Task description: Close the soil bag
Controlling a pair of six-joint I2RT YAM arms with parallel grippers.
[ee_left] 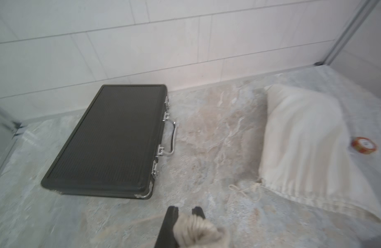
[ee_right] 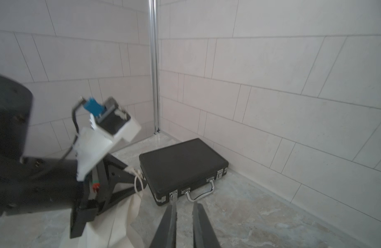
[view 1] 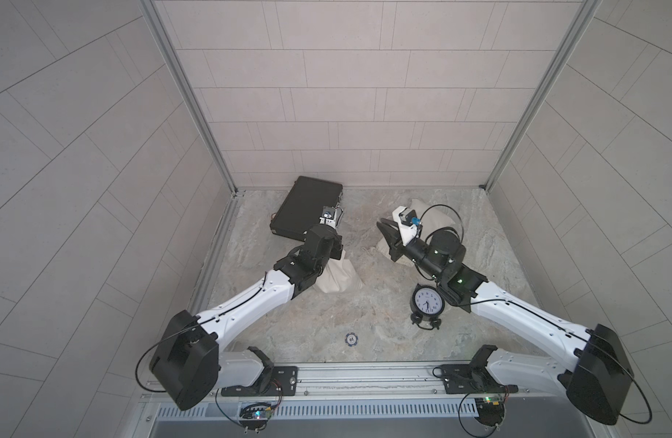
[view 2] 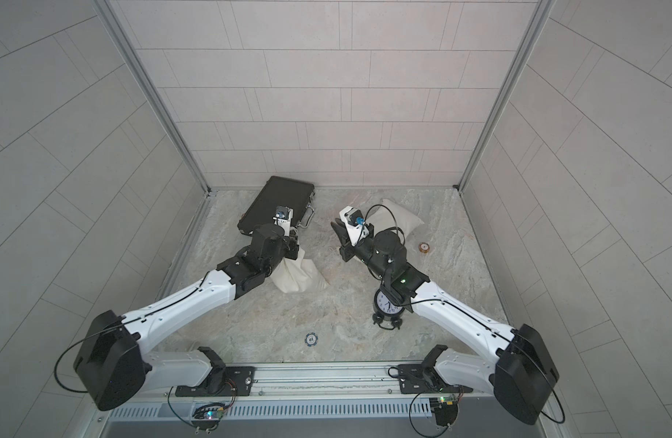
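Observation:
A cream cloth bag (view 2: 296,273) stands on the floor below my left gripper. Its bunched neck (ee_left: 198,231) sits at the left fingers in the left wrist view, with the dark fingertips apart. Whether they press on the cloth cannot be told. A thin white drawstring (ee_right: 136,180) hangs by those fingers in the right wrist view. My right gripper is partly open, with only floor visible between its fingers, to the right of the bag and apart from it. The bag's lower part is outside the left wrist view.
Behind the left gripper lies a black briefcase (ee_left: 112,138). A second cream drawstring bag (ee_left: 310,148) lies at the back right, near a tape roll (ee_left: 364,145). A black clock (view 1: 428,300) lies face up under the right arm; a small round object (view 1: 351,338) lies at front.

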